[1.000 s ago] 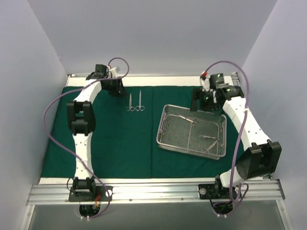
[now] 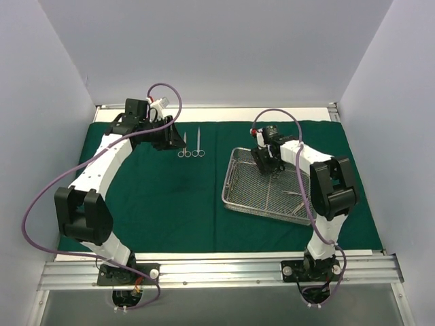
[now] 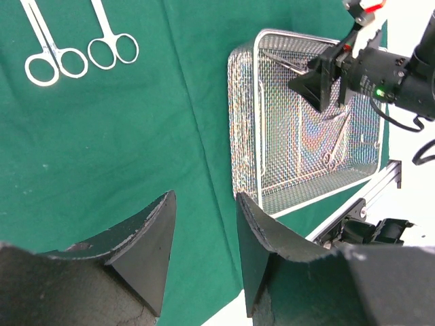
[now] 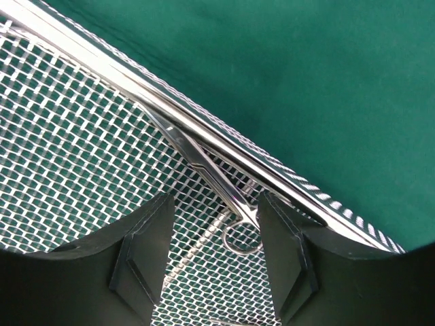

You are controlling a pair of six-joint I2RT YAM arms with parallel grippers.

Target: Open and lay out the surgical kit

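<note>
The wire-mesh basket (image 2: 232, 204) rests on the right half of the green cloth. Inside it, along the far wall, lies a long metal instrument with ring handles (image 4: 221, 182). My right gripper is part open and low over it, the rings near the right finger. Two pairs of scissors (image 2: 181, 153) (image 2: 198, 152) lie side by side on the cloth, left of centre. My left gripper stands open above the cloth near them, nothing between its fingers.
More instruments lie at the basket's right side, among them a thin one (image 2: 294, 193) and scissors (image 3: 329, 158). The cloth's left half (image 2: 163, 210) is mostly bare. Walls enclose the table at the back and sides.
My right gripper has come left and down into the basket over the long instrument. The left one has moved nearer, still empty.
</note>
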